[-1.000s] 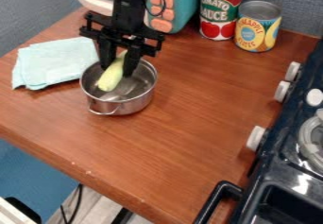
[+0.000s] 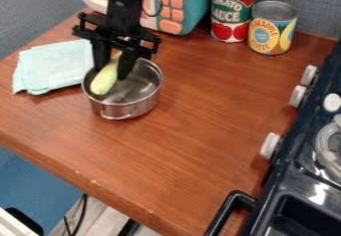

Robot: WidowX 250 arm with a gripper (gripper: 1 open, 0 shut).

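Observation:
A pale yellow-green vegetable (image 2: 110, 76), perhaps corn, stands tilted inside a steel pot (image 2: 138, 98) on the wooden table. My black gripper (image 2: 118, 59) is over the pot at the vegetable's upper end; whether its fingers are closed on it is hard to tell.
A folded pale cloth (image 2: 51, 67) lies left of the pot. A tomato sauce can (image 2: 230, 16) and a yellow can (image 2: 270, 33) stand at the back, beside a teal appliance (image 2: 180, 6). A black stove (image 2: 300, 170) is on the right. The table's middle is clear.
My gripper and the vegetable have shifted slightly left, and the pot a little with them.

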